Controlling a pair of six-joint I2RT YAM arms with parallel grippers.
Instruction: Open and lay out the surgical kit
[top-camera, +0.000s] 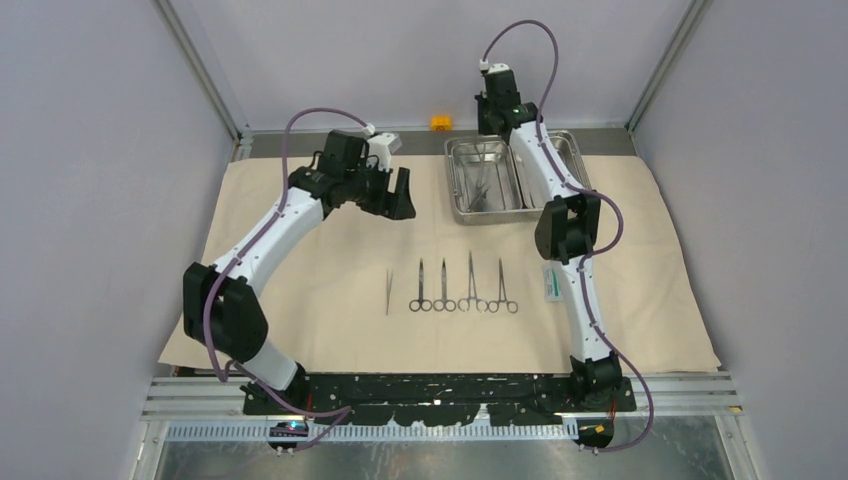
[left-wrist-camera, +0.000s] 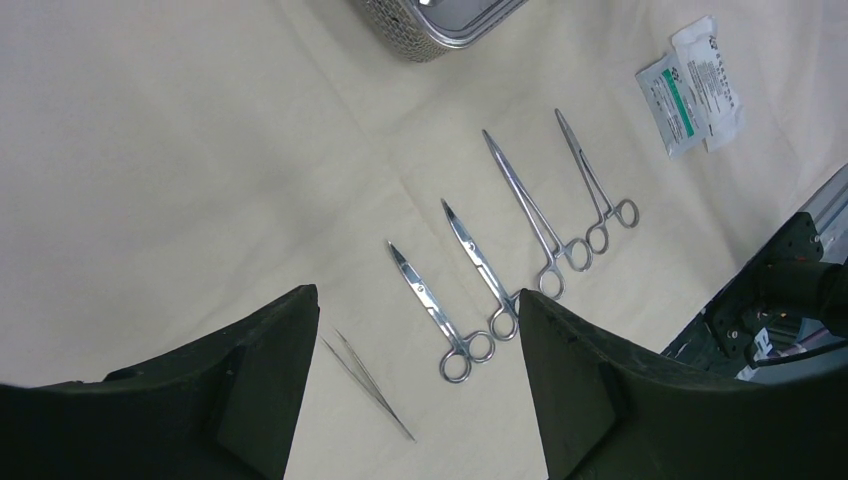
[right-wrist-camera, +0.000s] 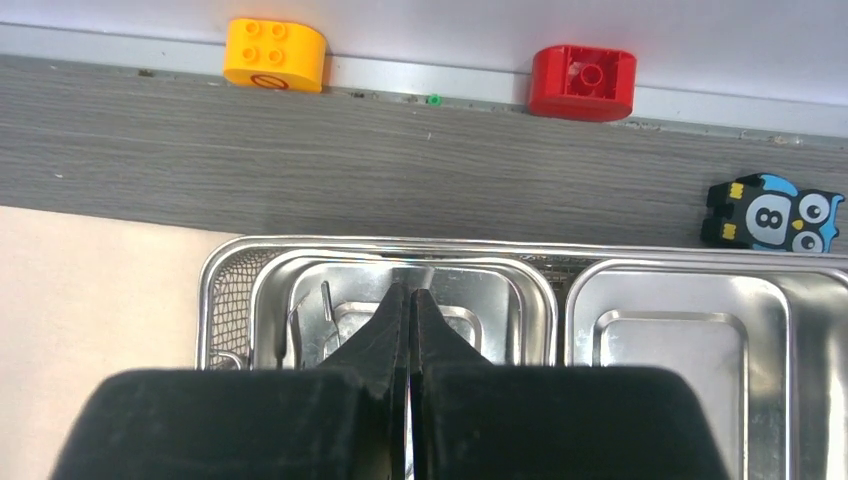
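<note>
My right gripper is shut with nothing between its fingers, above the left dish (right-wrist-camera: 535, 300) inside the wire tray (top-camera: 482, 217). Slender metal pieces (right-wrist-camera: 328, 300) lie in that dish, outside the fingers and partly hidden by them. Over the cloth my left gripper stands open and empty. Below it lie tweezers (left-wrist-camera: 368, 385), two pairs of scissors (left-wrist-camera: 430, 303) (left-wrist-camera: 480, 262) and two clamps (left-wrist-camera: 528, 208) (left-wrist-camera: 590, 180), set in a row. Two flat packets (left-wrist-camera: 690, 90) rest to the right of the row.
A second dish (right-wrist-camera: 780, 340) fills the tray's right side. Behind the tray, on the grey strip, sit a yellow block (right-wrist-camera: 275, 55), a red block (right-wrist-camera: 582, 85) and an owl block (right-wrist-camera: 770, 215). The cloth (top-camera: 290, 290) is bare at left.
</note>
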